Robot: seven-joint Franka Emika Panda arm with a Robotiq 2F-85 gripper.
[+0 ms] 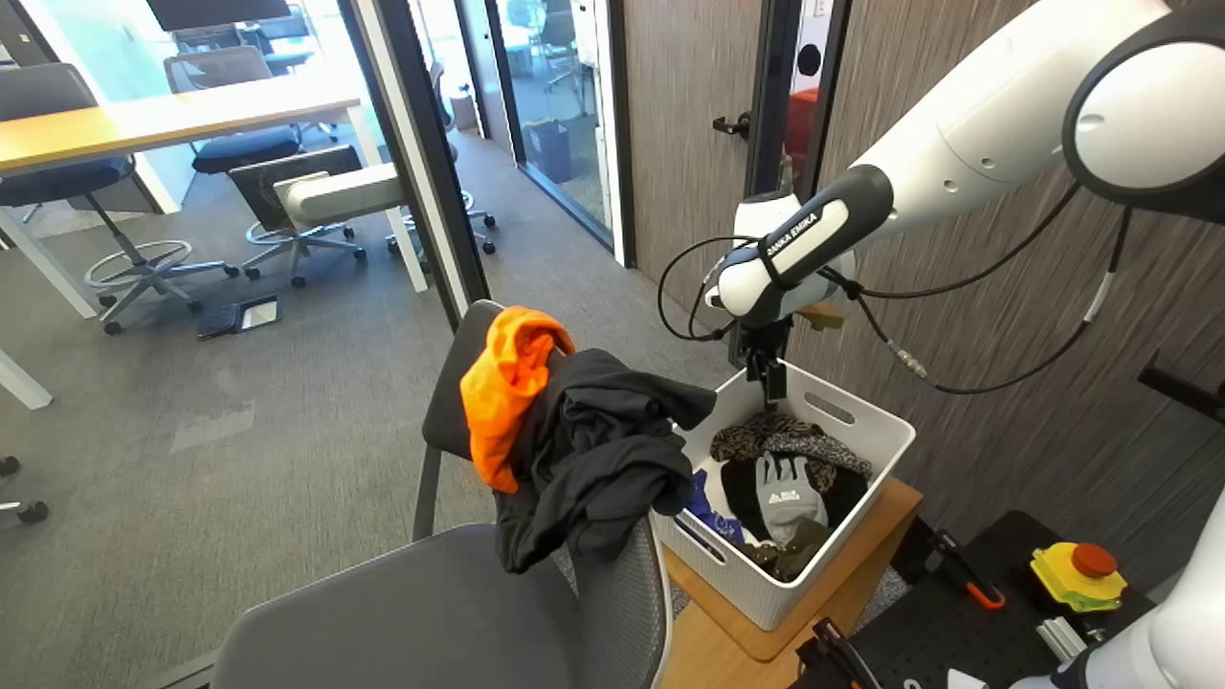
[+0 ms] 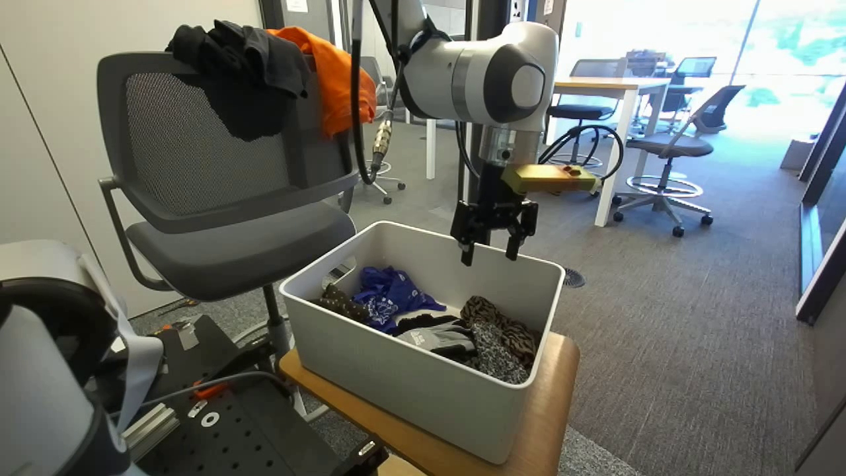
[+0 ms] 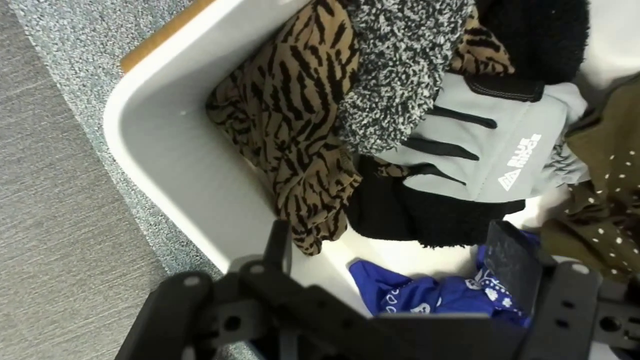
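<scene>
My gripper (image 2: pixel 490 255) hangs above the far side of the white bin (image 2: pixel 412 386), open, with nothing between its fingers. In the wrist view its fingers (image 3: pixel 513 264) stand wide apart over the bin's edge and a blue bandana (image 3: pixel 441 295). Inside the bin lie a tiger-striped cloth (image 3: pixel 300 108), a black-and-white fuzzy cloth (image 3: pixel 405 66), a grey glove (image 3: pixel 486 144) and a brown dotted cloth (image 3: pixel 612 174). Black fabric (image 3: pixel 438 216) shows under the glove. A black garment (image 1: pixel 609 448) and an orange garment (image 1: pixel 505 390) drape over the chair back.
The bin stands on a wooden stool or small table (image 2: pixel 559 396). Close beside it is the grey chair (image 1: pixel 436 620). A black perforated plate (image 2: pixel 246 428) with tools and an emergency stop button (image 1: pixel 1093 561) sits near the arm's base. Open floor lies beyond the bin.
</scene>
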